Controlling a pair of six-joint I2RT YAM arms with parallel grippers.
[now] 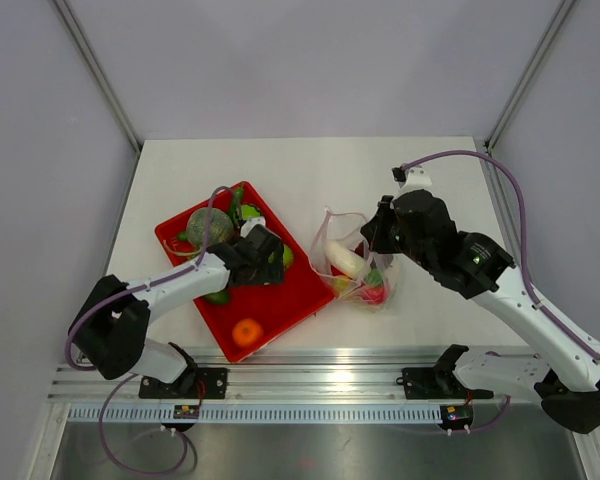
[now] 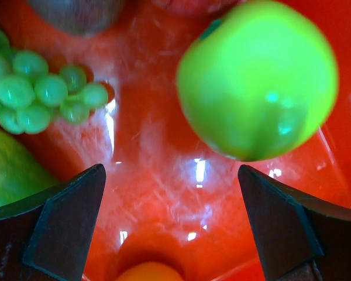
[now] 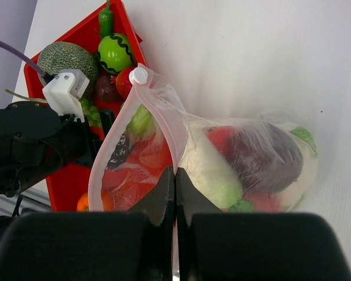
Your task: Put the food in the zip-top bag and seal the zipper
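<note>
My left gripper [image 1: 267, 268] is open over the red tray [image 1: 255, 325], its fingers low above the bottom. In the left wrist view a bright green round fruit [image 2: 257, 79] lies just beyond the fingertips, with grapes [image 2: 29, 93] to the left and an orange fruit [image 2: 149, 272] below. My right gripper is shut on the rim of the zip top bag [image 3: 245, 158], holding it upright and partly open. The bag holds several items, among them a long pale one [image 1: 345, 260] and red ones.
A melon [image 3: 67, 67], a striped green ball [image 3: 116, 52] and a green pepper [image 3: 105, 17] lie in the tray's back part. The white table [image 1: 280, 170] is clear behind tray and bag.
</note>
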